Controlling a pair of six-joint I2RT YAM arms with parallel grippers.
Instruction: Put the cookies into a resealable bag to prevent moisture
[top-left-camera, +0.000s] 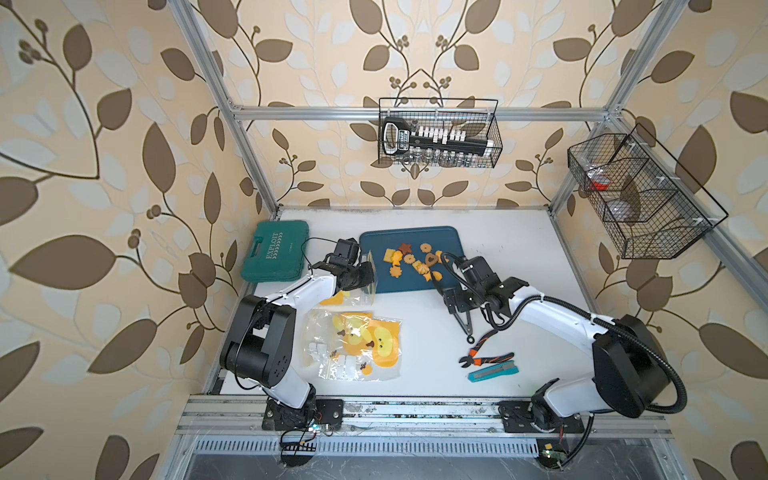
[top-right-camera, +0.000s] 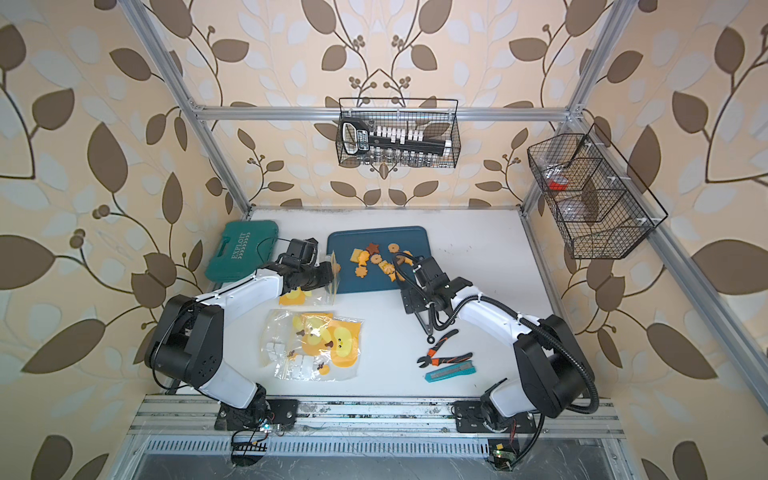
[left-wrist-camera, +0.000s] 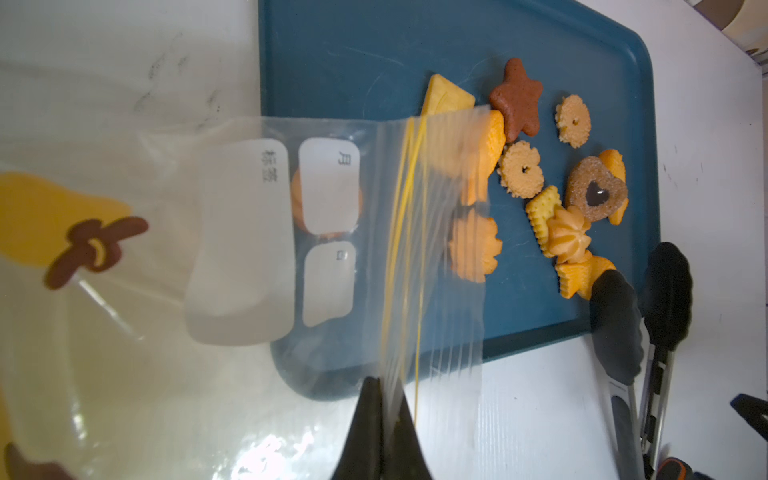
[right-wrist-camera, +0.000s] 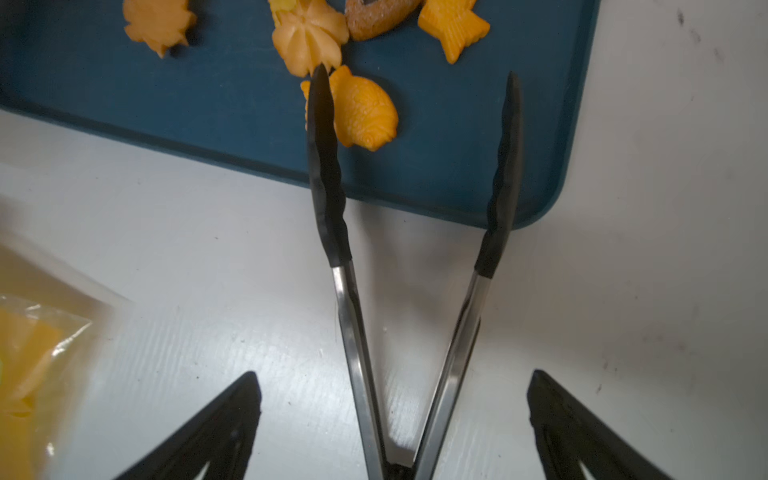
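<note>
My left gripper is shut on the edge of a clear resealable bag (left-wrist-camera: 244, 240) near its yellow-striped zip. The bag's mouth end overlaps the left part of a blue tray (left-wrist-camera: 552, 318), where assorted cookies (left-wrist-camera: 571, 233) lie in the middle and right. Whether the bag's mouth is parted cannot be told. In the right wrist view, my right gripper stands open, one finger on each side of the spread tongs (right-wrist-camera: 326, 184) and apart from them. The black tong tips reach over the tray's front edge, the left one by a fish-shaped cookie (right-wrist-camera: 365, 112).
More printed bags (top-left-camera: 360, 344) lie flat at the front left. A green case (top-left-camera: 274, 251) sits at the back left. Orange-handled pliers (top-left-camera: 494, 359) and a teal cutter (top-left-camera: 493, 371) lie at the front right. The table's back right is clear.
</note>
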